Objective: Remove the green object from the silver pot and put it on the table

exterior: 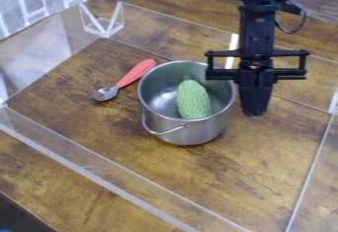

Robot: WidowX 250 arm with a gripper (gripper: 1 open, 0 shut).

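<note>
The green object (193,100), oval and bumpy, leans inside the silver pot (203,133), which stands upright on the wooden table (132,177). My gripper (255,111) points downward at the right side of the pot. Its dark fingers overlap the far right of the rim in this view, away from the green object. From this angle the gap between the fingers is not clear, and the gripper's exact height over the table is hard to judge.
A spoon (106,94) with a red handle lies left of the pot. A clear plastic piece (102,22) sits at the back left. Partly hidden behind the gripper is a pale stick-like thing (234,48). Bare table lies in front of the pot and to its right.
</note>
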